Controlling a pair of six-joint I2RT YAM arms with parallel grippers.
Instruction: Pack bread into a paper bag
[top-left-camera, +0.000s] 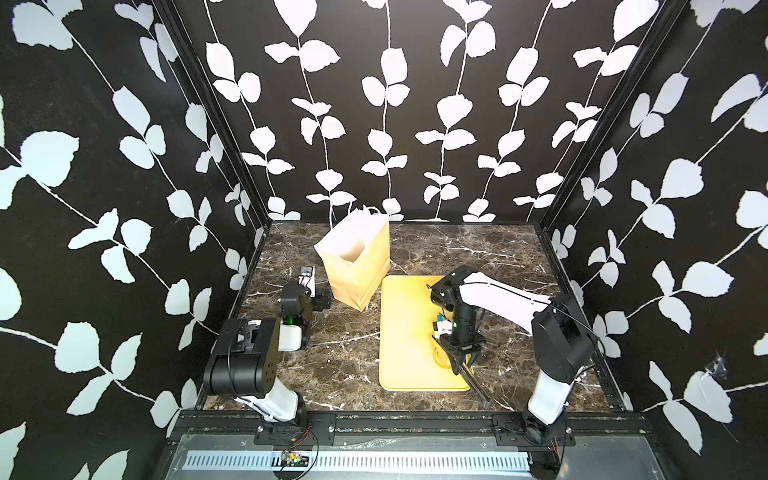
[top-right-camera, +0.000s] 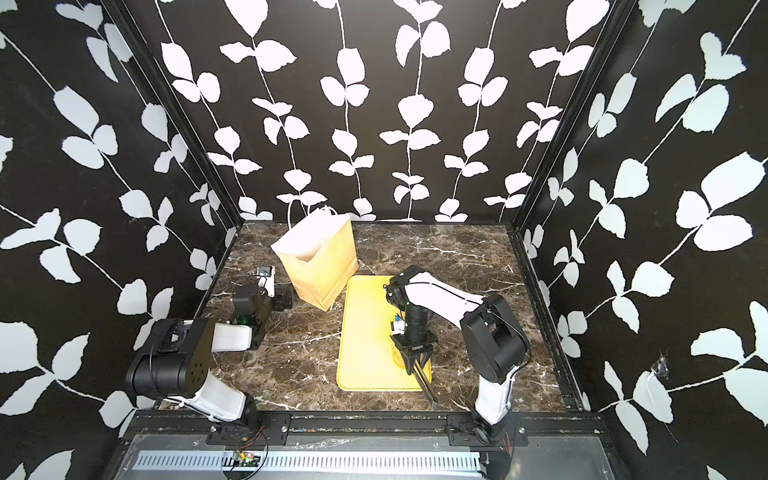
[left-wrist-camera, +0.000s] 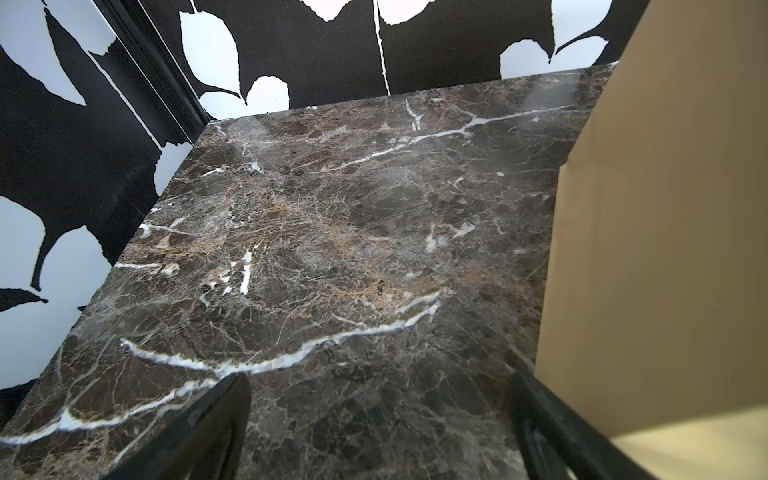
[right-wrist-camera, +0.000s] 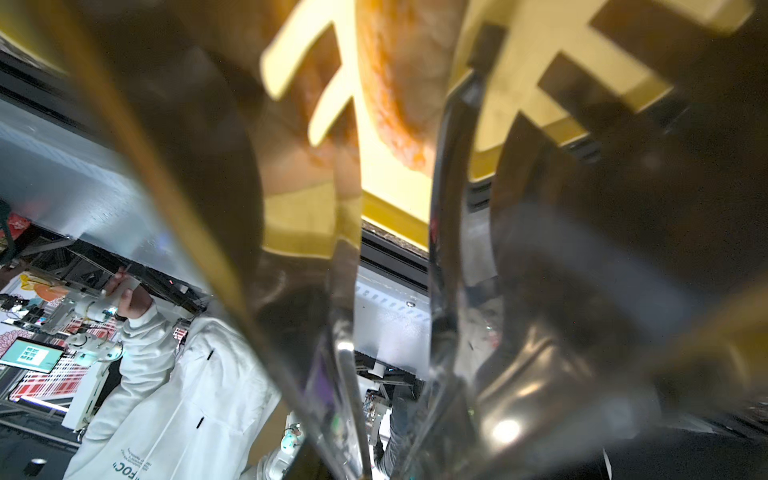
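Note:
The brown paper bag (top-left-camera: 361, 268) stands upright with its mouth open, left of the yellow tray (top-left-camera: 406, 320). A golden-brown bread (top-left-camera: 441, 357) lies on the tray near its front right corner, partly covered by my right arm. My right gripper (top-left-camera: 461, 360) is at the bread and carries metal tongs (top-left-camera: 477, 387). Its own fingers are hard to make out. In the right wrist view the slotted tong arms (right-wrist-camera: 452, 184) are spread, with the bread (right-wrist-camera: 404, 88) showing between and beyond them; contact is unclear. My left gripper stands open and empty beside the bag (left-wrist-camera: 652, 240).
Bare marble tabletop (top-left-camera: 472, 244) lies behind the tray, and more is clear between the left arm and the tray. The bag sits close to the tray's back left corner. A person in a white hoodie (right-wrist-camera: 196, 392) is beyond the table.

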